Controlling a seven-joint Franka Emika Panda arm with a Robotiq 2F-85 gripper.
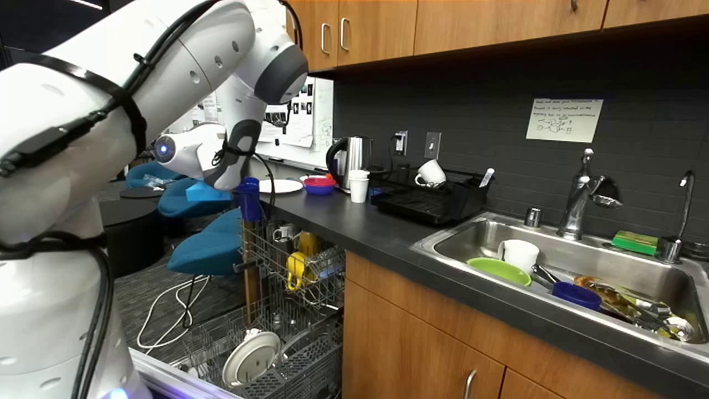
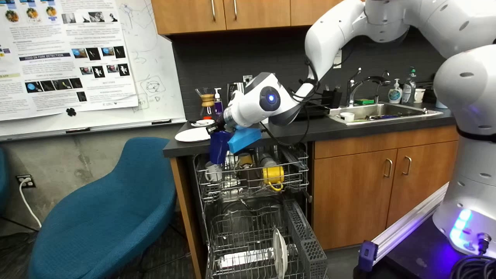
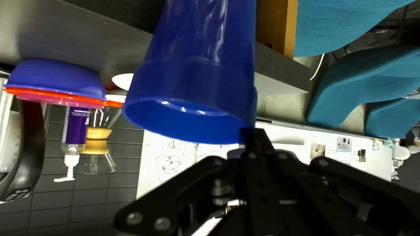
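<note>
A tall blue cup (image 3: 197,78) fills the upper middle of the wrist view, its round mouth toward the camera. At the edge of that mouth, my gripper is shut with the thin rim at its fingertips. In exterior view 2 the cup (image 2: 219,148) hangs mouth-up by the counter's front edge, over the left side of the upper dishwasher rack (image 2: 228,180). Whether its base touches the rack is hard to tell. Exterior view 1 shows the cup (image 1: 248,198) below the wrist, while the fingers there are hidden.
On the upper rack are a white mug (image 2: 213,172) and a yellow mug (image 2: 273,176). A plate (image 2: 279,253) stands in the lower rack. White plate (image 2: 193,135) and stacked bowls (image 1: 319,185) occupy the counter's end. A teal chair (image 2: 107,209) is beside the dishwasher.
</note>
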